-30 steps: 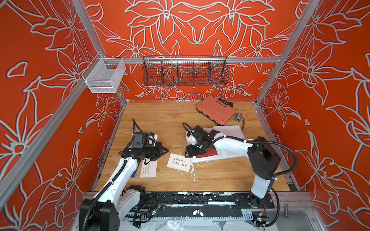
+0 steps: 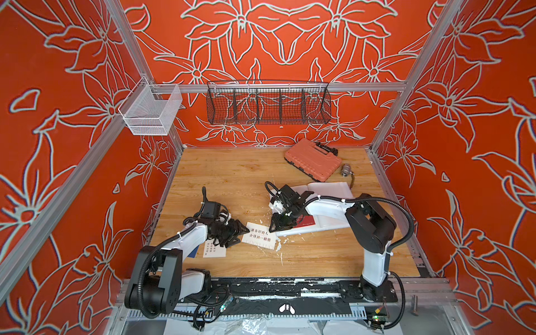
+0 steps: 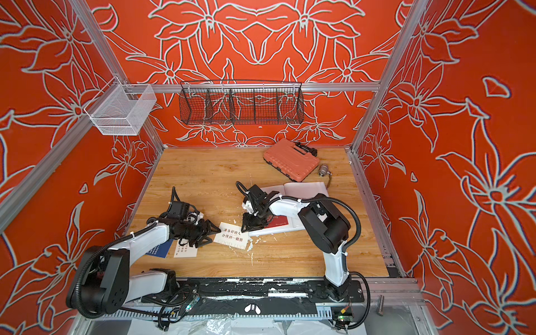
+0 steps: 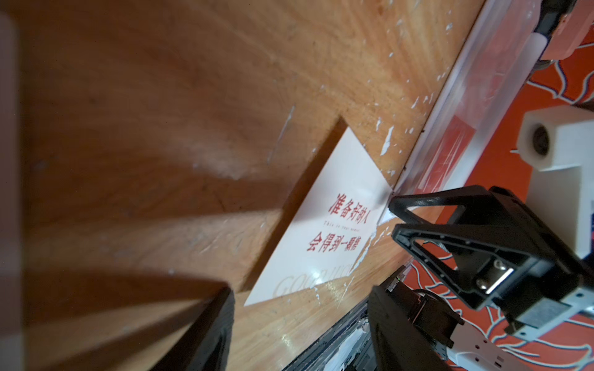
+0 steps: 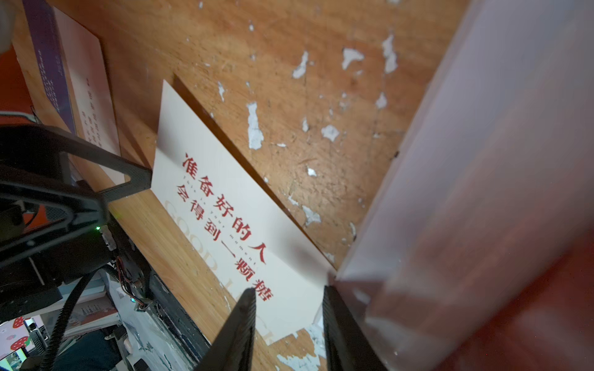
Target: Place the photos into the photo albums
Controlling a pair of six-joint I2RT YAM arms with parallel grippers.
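A white photo card with red lettering [image 2: 259, 234] lies on the table left of the open album [image 2: 335, 220], which has clear sleeves and a red page. My right gripper is at the album's near-left corner beside the card, shut on what appears to be that corner; the exact grip is hard to see. My left gripper stands open just left of the card, nothing held. More cards, one white [image 2: 213, 250] and one blue [image 3: 158, 250], lie under and beside my left arm.
An orange case [image 2: 312, 159] and a metal object [image 2: 346, 169] sit at the back right. Wire baskets [image 2: 268, 103] hang on the back rail. The table's back left is clear.
My left gripper has moved slightly right and toward the front, closer to the card. My right gripper has shifted toward the front to the album's corner. The cards appear unmoved.
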